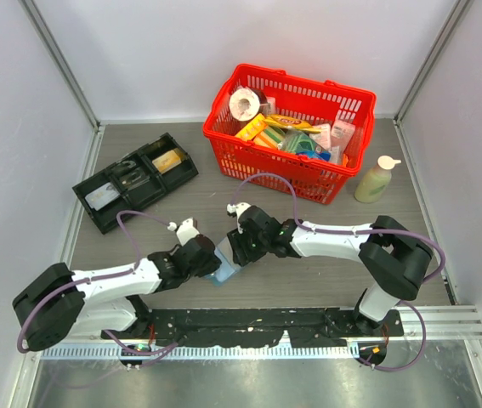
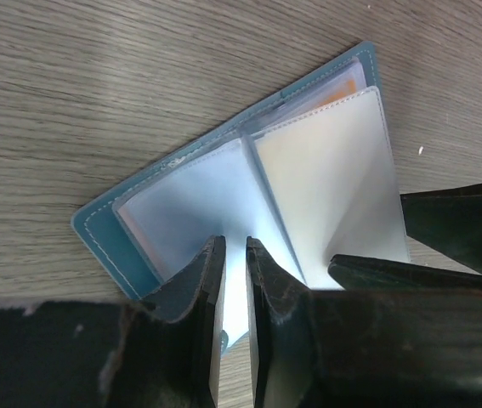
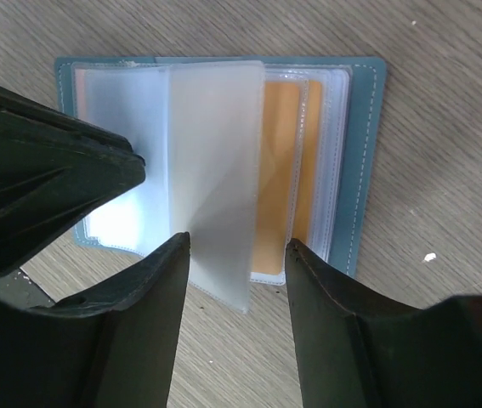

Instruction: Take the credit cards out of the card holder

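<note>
An open blue card holder [image 1: 222, 274] lies on the table between both grippers, with pale plastic sleeves [image 2: 330, 170] and orange cards [image 3: 275, 195] visible at one side. My left gripper is over a pale sleeve, its fingertips a small distance apart; whether anything is between them is unclear. My right gripper has its fingers apart at the lower edge of a raised sleeve flap and the orange cards. In each wrist view the other arm's black fingers reach in over the holder.
A red basket [image 1: 223, 140] of goods stands at the back, a pump bottle [image 1: 375, 183] to its right. A black compartment tray [image 1: 109, 212] lies at the back left. Bare table surrounds the holder.
</note>
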